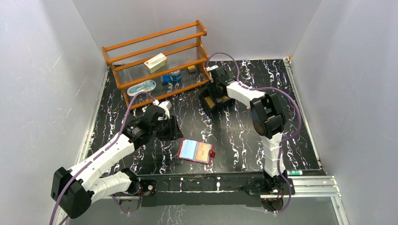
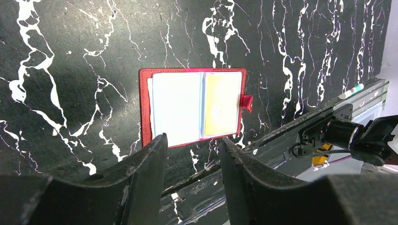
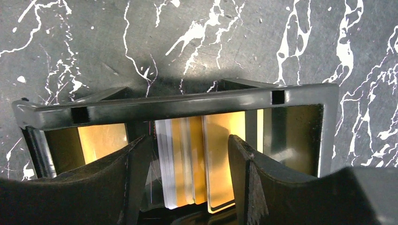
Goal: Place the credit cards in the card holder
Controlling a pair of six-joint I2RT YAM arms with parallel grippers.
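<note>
An open red card holder [image 2: 145, 108] with clear sleeves lies flat on the marbled table; a yellow card [image 2: 220, 103] shows in its right sleeve and a pale one [image 2: 177, 108] in its left. My left gripper stands open above its near edge, nothing between the fingers. At the back, a black box [image 3: 187, 105] holds several upright cards [image 3: 176, 159], white and yellow-orange. Over that box, my right gripper is open, its fingers on either side of the cards. Whether the fingertips touch any card, I cannot tell.
A wooden rack [image 1: 162, 63] stands at the back left with a small carton [image 1: 156, 62], a white tray [image 1: 141, 88] and blue items on it. Its right end is close to the black box. Bare table lies between box and card holder.
</note>
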